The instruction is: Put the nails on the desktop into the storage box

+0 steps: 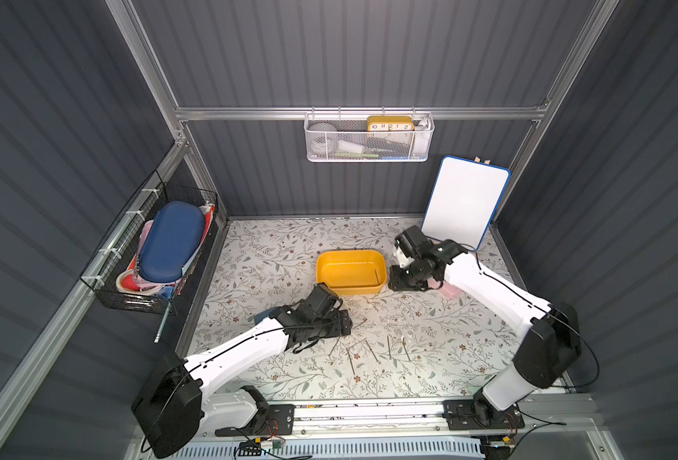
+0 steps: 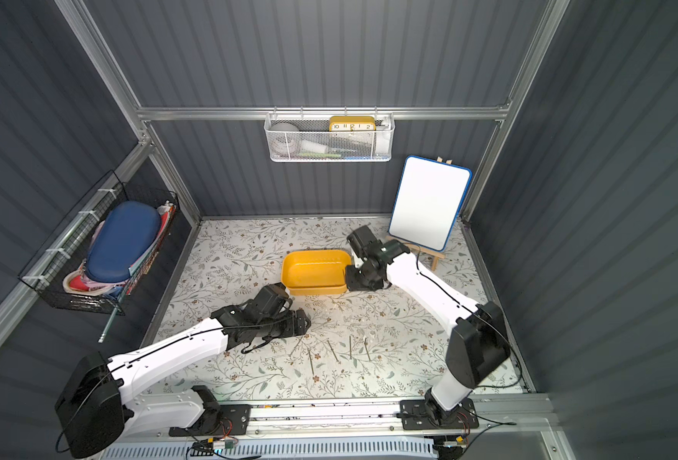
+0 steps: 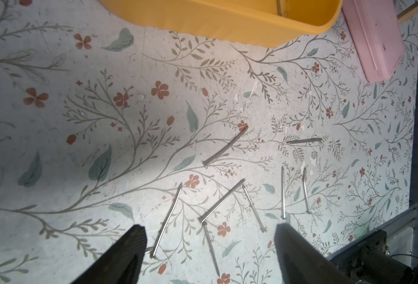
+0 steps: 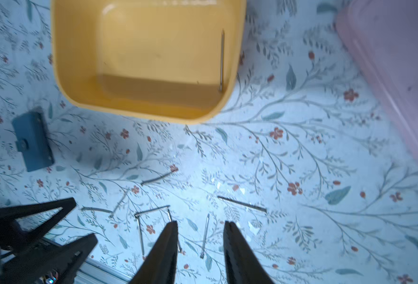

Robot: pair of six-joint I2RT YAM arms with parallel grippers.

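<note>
Inside the yellow storage box (image 4: 161, 42), one nail (image 4: 222, 61) lies on the floor along its right side. My right gripper stands open with empty fingers, at the box's right end in the top views. Out on the patterned desktop, several nails are scattered in front of the box, among them a tilted nail (image 3: 224, 146), a short-looking nail (image 3: 304, 141) and an upright-running nail (image 3: 283, 193). My left gripper is open above the desktop, in front of the box, with nothing held. Some nails sit partly behind its left finger.
A pink case (image 3: 373, 37) lies right of the box, and a small dark blue box (image 4: 33, 142) sits to the left. Behind on the right stands a whiteboard (image 1: 465, 201). The desktop's back left is clear.
</note>
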